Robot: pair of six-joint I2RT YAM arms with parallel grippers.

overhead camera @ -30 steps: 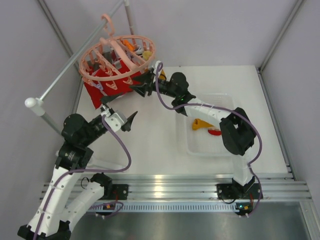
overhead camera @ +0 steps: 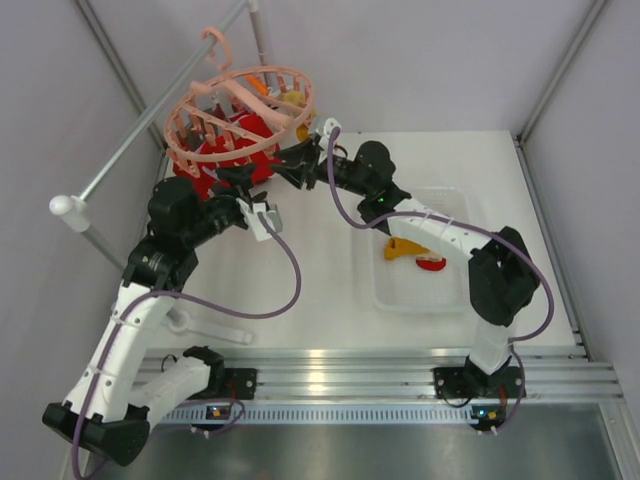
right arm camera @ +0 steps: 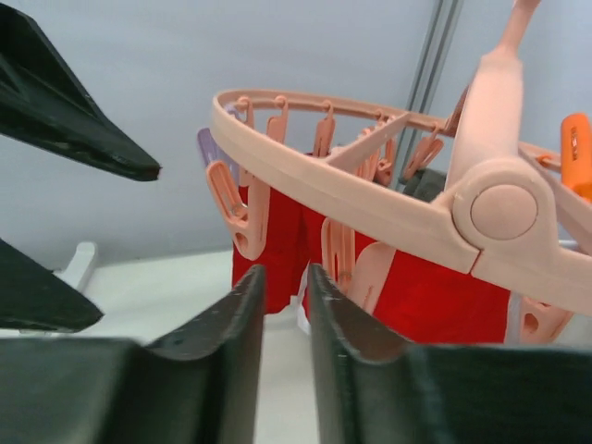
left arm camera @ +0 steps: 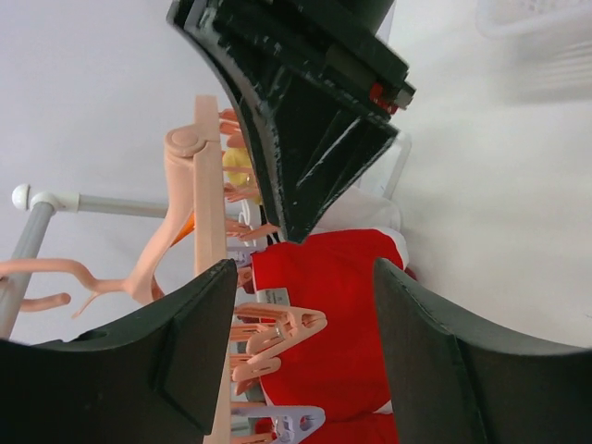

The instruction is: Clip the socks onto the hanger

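Note:
The pink round hanger (overhead camera: 240, 155) hangs from a rail at upper left, with red socks (overhead camera: 253, 128) among its clips. In the left wrist view, a red sock (left arm camera: 324, 319) hangs below the rim, beside pink clips (left arm camera: 277, 333). My left gripper stands open there, its fingertips apart in front of the sock; I see nothing gripped. My right gripper has a narrow gap between its fingertips, with red cloth and a clip (right arm camera: 338, 250) beyond them. Nothing clearly shows held in it.
A white bin (overhead camera: 420, 300) holds a yellow sock (overhead camera: 402, 247) and a red item (overhead camera: 431, 264). The hanger's rail (overhead camera: 160, 100) runs above the left arm. My two grippers are close together below the rim. The table's middle is free.
My left gripper has moved toward the back, to the hanger's near rim. The right gripper shifted slightly right. Its fingers closed at a red sock below the rim but didn't catch hold of it.

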